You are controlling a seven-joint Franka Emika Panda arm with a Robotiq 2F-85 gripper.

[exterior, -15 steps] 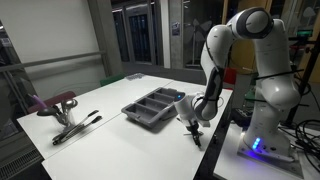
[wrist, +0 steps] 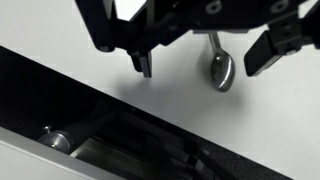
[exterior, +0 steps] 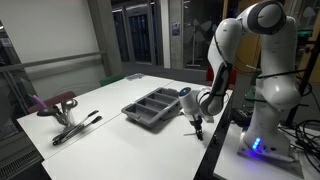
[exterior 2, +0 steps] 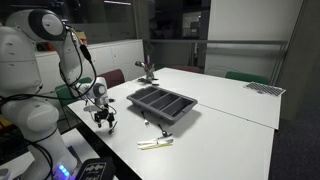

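A shiny metal spoon [wrist: 222,72] lies on the white table in the wrist view, its bowl toward the table edge and its handle partly hidden behind the gripper. My gripper is open, one finger on either side of the spoon's bowl, with nothing held. In exterior view 1 the gripper [exterior: 198,131] hangs low over the near right part of the table. Exterior view 2 has the gripper [exterior 2: 106,122] at the table's left edge.
A grey compartment tray [exterior: 155,107] stands behind the gripper. Several loose utensils [exterior 2: 155,144] lie on the table in front of it. A holder with utensils [exterior: 68,106] is at the far left in exterior view 1. Much of the white table [exterior 2: 225,135] is clear.
In exterior view 1 my gripper has risen slightly and shifted a little to the right. The tray and the utensils at the left have stayed put.
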